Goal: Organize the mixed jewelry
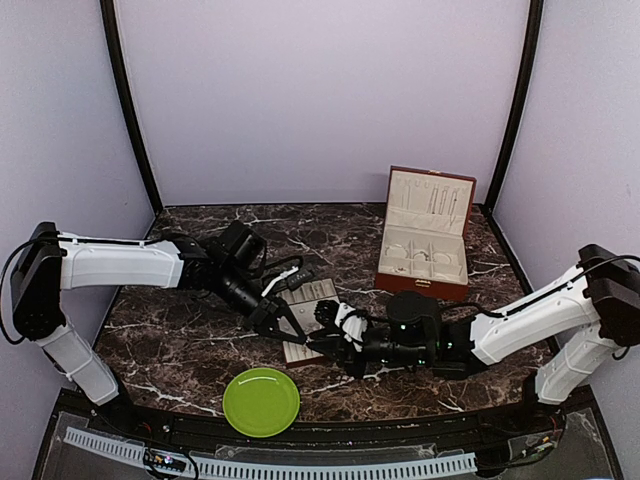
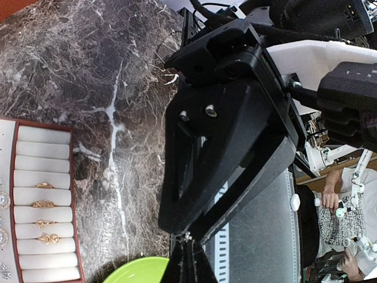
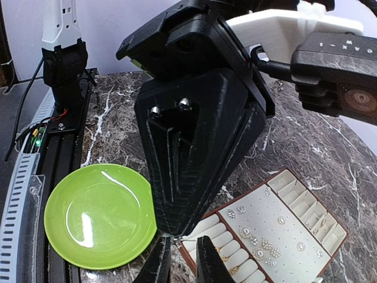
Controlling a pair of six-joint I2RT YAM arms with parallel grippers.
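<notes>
My left gripper is shut on a tiny shiny piece of jewelry point(image 2: 187, 236) at its fingertips; its exact kind is too small to tell. Facing it, my right gripper has its fingers parted, with the left fingertips and the small piece close in front of the gap. Whether the right fingers touch the piece cannot be told. Beneath both grippers lies the jewelry tray point(image 1: 310, 291); in the left wrist view several gold rings point(image 2: 46, 204) sit in its padded slots. Pearl and stone pieces point(image 3: 259, 254) rest on its flat panel.
An empty green plate point(image 1: 261, 402) lies at the front, left of the tray. At the back right stands an open brown jewelry box point(image 1: 423, 288), with necklaces in its lid and some pieces in its compartments. The marble table point(image 1: 330, 225) is bare at the back left.
</notes>
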